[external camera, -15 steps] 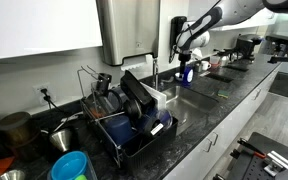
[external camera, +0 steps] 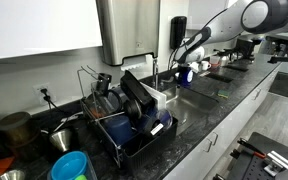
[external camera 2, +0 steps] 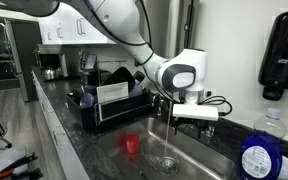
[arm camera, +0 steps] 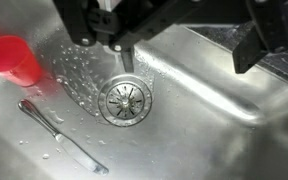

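Note:
Over the sink [arm camera: 199, 135], my gripper stands open, its two fingers wide apart. No object shows held between them. A red cup [arm camera: 12, 60] lies at the left of the wrist view and also appears in the basin as a red cup [external camera 2: 132, 143] in exterior view 2. A table knife [arm camera: 64, 138] rests on the wet sink floor. Close below one finger is the drain [arm camera: 125, 100], with splashes around it. A thin stream of water [external camera 2: 167, 132] falls into the basin beside the gripper. The faucet is largely hidden behind my hand in exterior view 2.
A black dish rack [external camera: 144, 140] full of dishes stands on the counter beside the sink. Across the basin is a clear bottle with a blue label [external camera 2: 258, 152]. Pots [external camera: 22, 130] and a blue bowl [external camera: 70, 166] sit at the near left.
In exterior view 1, the arm's hand has moved a little left and lower, towards the faucet side of the sink. The other objects appear unmoved.

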